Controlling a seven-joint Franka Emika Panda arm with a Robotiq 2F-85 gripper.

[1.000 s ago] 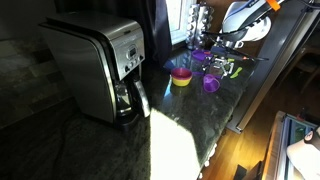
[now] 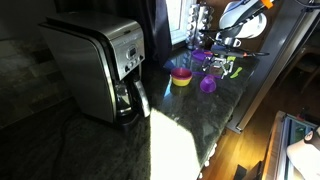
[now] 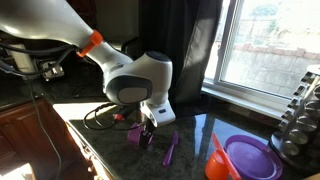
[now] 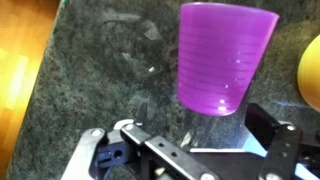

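A purple cup [image 4: 218, 60] is on the dark countertop, its wide rim toward the upper edge of the wrist view. My gripper stands open just short of the cup's narrow end, and nothing is between its dark fingers. In exterior view 1 the same cup [image 2: 208, 84] appears in front of the gripper [image 2: 220, 66], near the counter's edge. From the other side, the arm partly hides the cup [image 3: 135, 136].
A yellow and red bowl [image 2: 181, 77] stands beside the cup. Also on the counter are a coffee maker [image 2: 105, 65], a purple utensil [image 3: 170, 150], a purple plate [image 3: 250, 158], an orange cup [image 3: 217, 163] and a spice rack [image 3: 298, 122]. The counter before the coffee maker is clear.
In exterior view 1 the purple cup has shifted very slightly left. The arm and gripper have moved a little toward the cup. The bowl and coffee maker are unmoved.
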